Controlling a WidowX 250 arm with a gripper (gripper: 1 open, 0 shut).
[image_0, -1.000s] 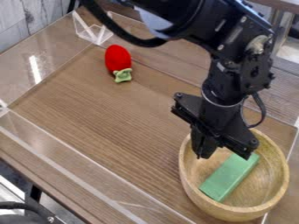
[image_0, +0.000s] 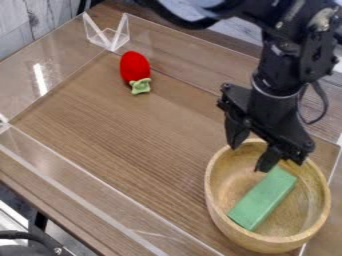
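A wooden bowl (image_0: 221, 205) stands at the lower right with a green rectangular block (image_0: 263, 199) lying inside it. My black gripper (image_0: 254, 152) hangs over the bowl's back part, above and behind the block, fingers pointing down. I cannot clearly see whether anything is between its fingers; none shows held. A red object with a green top (image_0: 135, 71), like a toy strawberry, lies at the upper left.
A clear angular holder (image_0: 107, 30) stands at the back left. The wooden table (image_0: 107, 150) is otherwise free across its middle and left. Dark cables run at the lower left corner.
My arm has risen and shifted slightly back from about a second ago, uncovering more of the bowl.
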